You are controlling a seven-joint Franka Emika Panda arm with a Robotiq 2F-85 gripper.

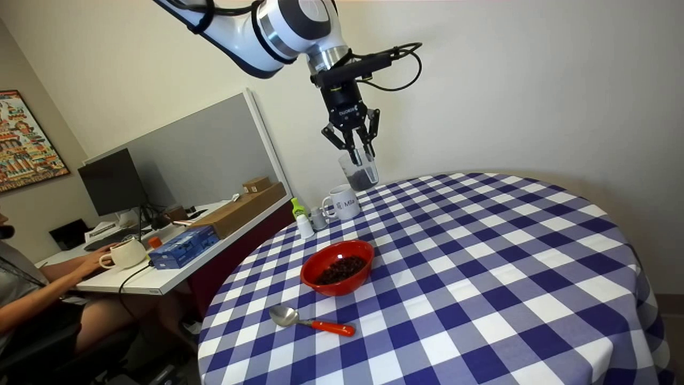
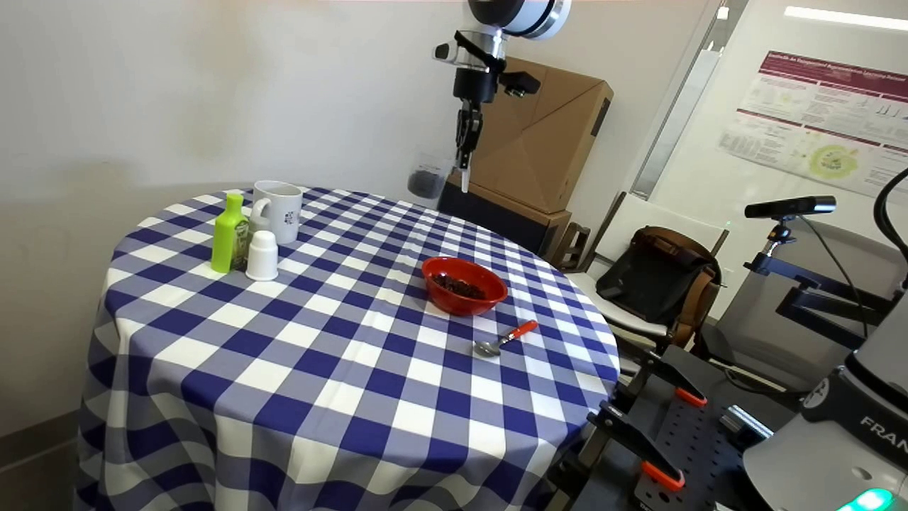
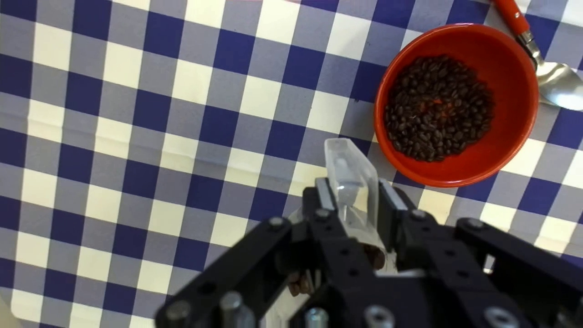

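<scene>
High over the table, my gripper (image 1: 364, 154) is shut on the handle (image 3: 350, 164) of a clear plastic cup (image 1: 360, 174). Dark contents fill the lower part of the cup; in the wrist view a few brown beans show through it, mostly hidden behind the fingers. A red bowl (image 3: 516, 128) partly filled with dark coffee beans (image 3: 437, 117) sits on the tablecloth, below and to the upper right of the fingers in the wrist view. The cup hangs apart from both the bowl and the table.
A spoon with an orange-red handle (image 1: 333, 328) lies near the bowl. Toward one edge stand a white mug (image 2: 281, 209), a green bottle (image 2: 226, 234) and a white shaker (image 2: 262, 255). Much of the checkered tablecloth (image 1: 487, 256) is clear.
</scene>
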